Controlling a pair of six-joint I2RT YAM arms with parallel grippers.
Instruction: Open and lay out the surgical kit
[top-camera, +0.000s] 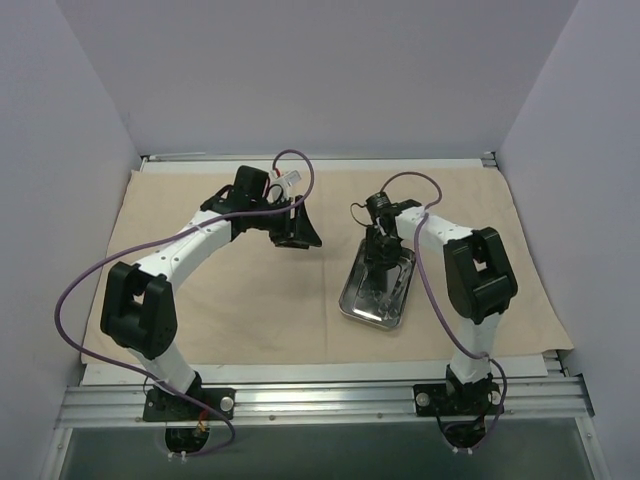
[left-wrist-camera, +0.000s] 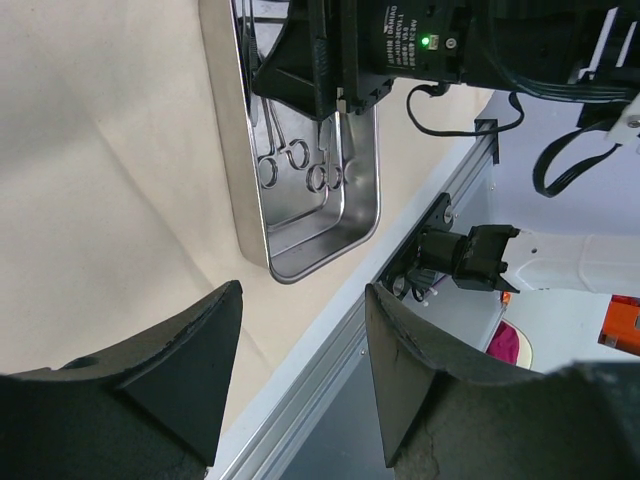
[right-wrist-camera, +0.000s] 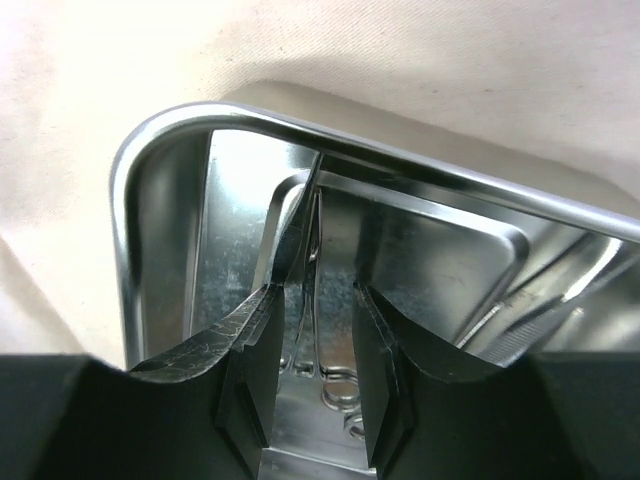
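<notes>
A shallow metal tray (top-camera: 369, 318) lies right of centre on the cloth, holding several slim steel instruments. Ring handles (left-wrist-camera: 316, 179) show at its near end in the left wrist view. Over the far half of the tray, my right gripper (top-camera: 380, 264) points down with its fingers part open. In the right wrist view a narrow instrument (right-wrist-camera: 312, 262) lines up with the gap between the fingers, and no firm contact shows. My left gripper (top-camera: 303, 243) hangs left of the tray, open and empty; its fingers (left-wrist-camera: 205, 345) stand wide apart.
A beige cloth (top-camera: 240, 310) covers the table, with broad free room left of the tray. Walls close in the left, right and back. In the right wrist view the tray's rim (right-wrist-camera: 400, 160) runs close beyond the fingers.
</notes>
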